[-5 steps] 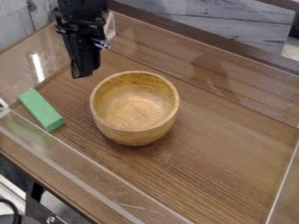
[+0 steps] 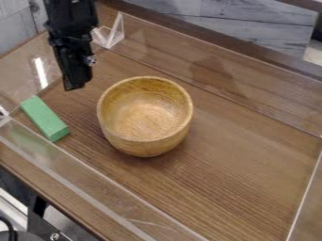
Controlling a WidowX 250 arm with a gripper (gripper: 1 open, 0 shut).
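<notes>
A tan wooden bowl (image 2: 145,115) sits on the wooden table in the middle of the view. To its left lies a green block (image 2: 43,119). My black gripper (image 2: 74,72) hangs above the table, up and left of the bowl and above the green block, apart from both. Whether its fingers are open or shut is hard to tell; I see nothing clearly held in it.
The right half of the table (image 2: 239,160) is clear. Cables and a clear plastic piece are at the upper left behind the gripper. Dark cabling shows at the lower left edge.
My gripper has moved a little to the left, away from the bowl. The bowl and green block have not moved.
</notes>
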